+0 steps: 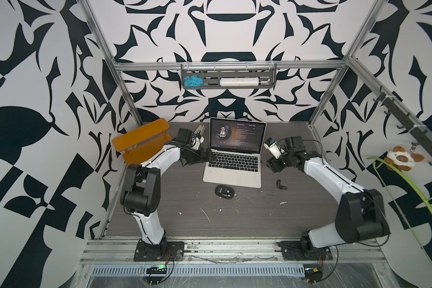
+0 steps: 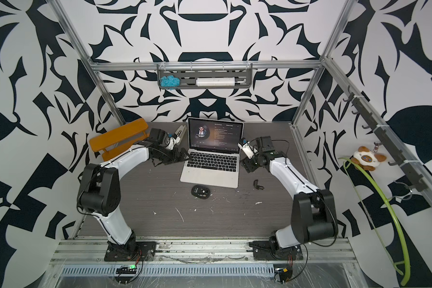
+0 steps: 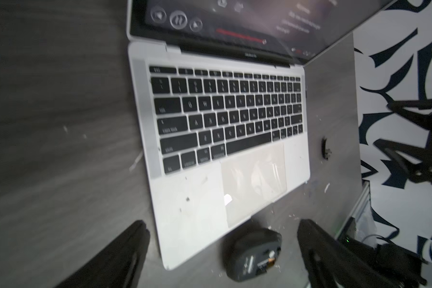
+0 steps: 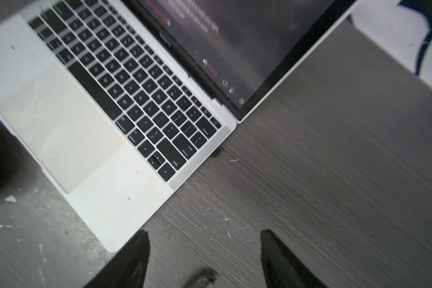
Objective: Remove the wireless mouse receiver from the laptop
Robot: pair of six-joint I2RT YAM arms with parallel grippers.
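The silver laptop (image 1: pixel 230 177) stands lid up in the middle of the table. In the right wrist view a small dark receiver (image 4: pixel 217 152) sticks out of the laptop's right side, near the hinge. My right gripper is open to the right of the laptop, nothing between its fingers, the receiver ahead of them. At the laptop's left edge my left gripper hangs open and holds nothing. A black mouse (image 1: pixel 224 192) lies in front of the laptop, apart from both grippers.
A small black clip-like object (image 1: pixel 281 184) rests on the table to the laptop's right. An orange stand (image 1: pixel 146 153) is at the back left, near the left arm. Table space in front of the laptop is mostly clear, with small scraps.
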